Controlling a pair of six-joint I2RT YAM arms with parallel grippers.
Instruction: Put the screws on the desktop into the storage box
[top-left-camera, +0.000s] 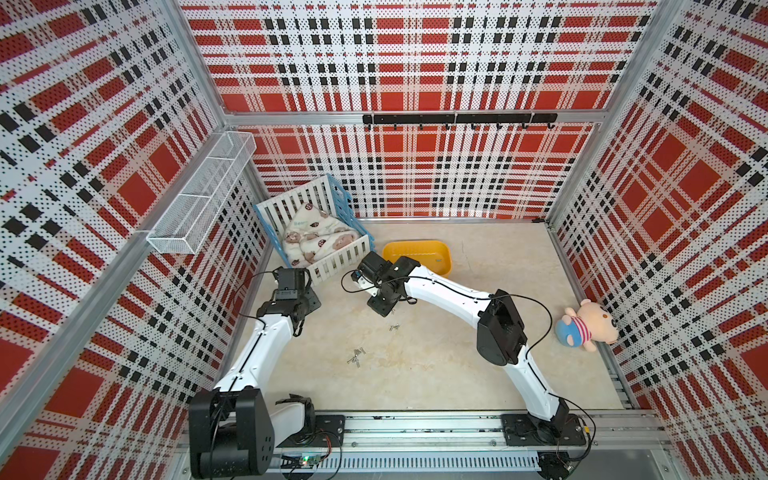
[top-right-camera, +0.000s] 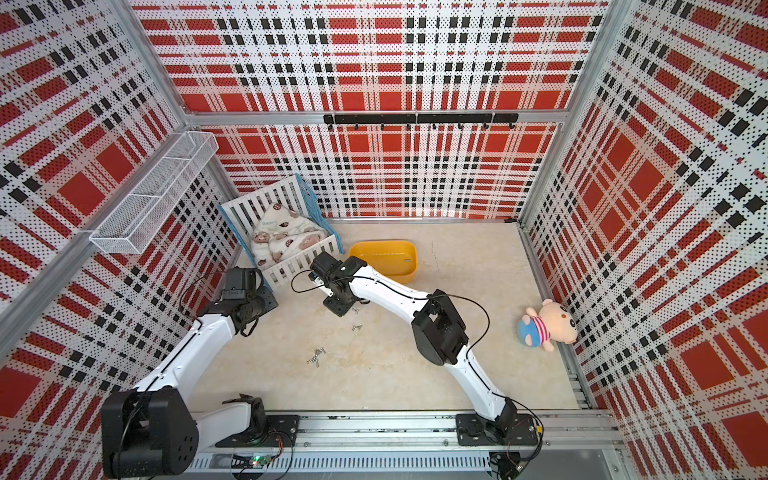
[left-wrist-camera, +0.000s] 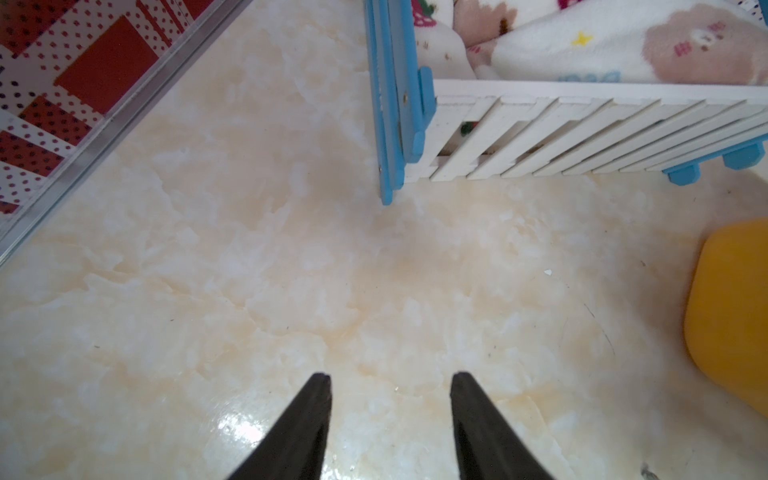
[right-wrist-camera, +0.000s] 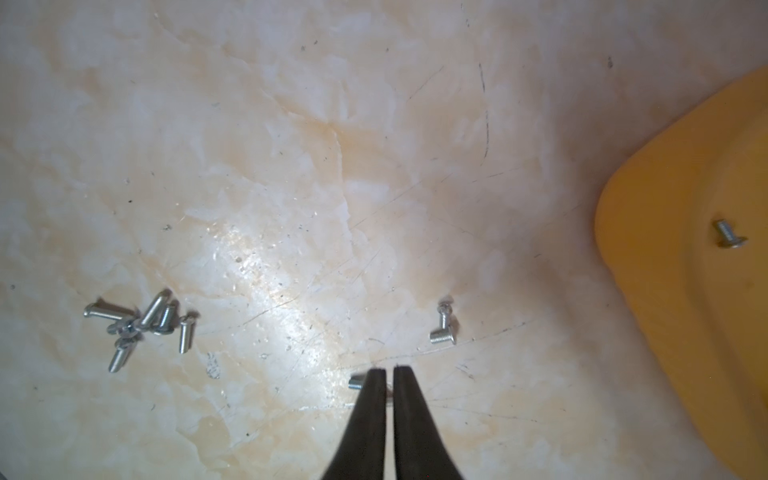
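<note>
In the right wrist view a pile of silver screws (right-wrist-camera: 144, 320) lies at left, two screws (right-wrist-camera: 442, 324) lie near the middle, and another screw (right-wrist-camera: 356, 382) is partly hidden by my right gripper, whose fingertips are close together with a narrow gap; whether it holds anything is unclear. One screw (right-wrist-camera: 725, 236) is inside the yellow box (right-wrist-camera: 640, 216). My left gripper stands open and empty over bare desktop, left of the screws in the top views.
A toy crib (top-left-camera: 344, 264) with a blanket stands at the back left, beside the box. A plush toy (top-left-camera: 586, 326) lies at the right edge. A wire basket (top-left-camera: 192, 208) hangs on the left wall. The front right desktop is clear.
</note>
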